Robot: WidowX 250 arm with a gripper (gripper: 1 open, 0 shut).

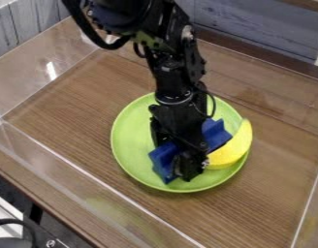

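Note:
A green plate [131, 141] sits on the wooden table, holding a blue object [165, 162] and a yellow banana-like piece [233, 145] on its right side. My black gripper [180, 160] reaches down from the top of the view onto the blue object, its fingers around or over it; they hide much of it, and whether they grip it cannot be seen.
The wooden surface [71, 126] is clear left and right of the plate. A pale wall [252, 34] runs along the back, and clear edging borders the left side. A black cable lies at the lower left.

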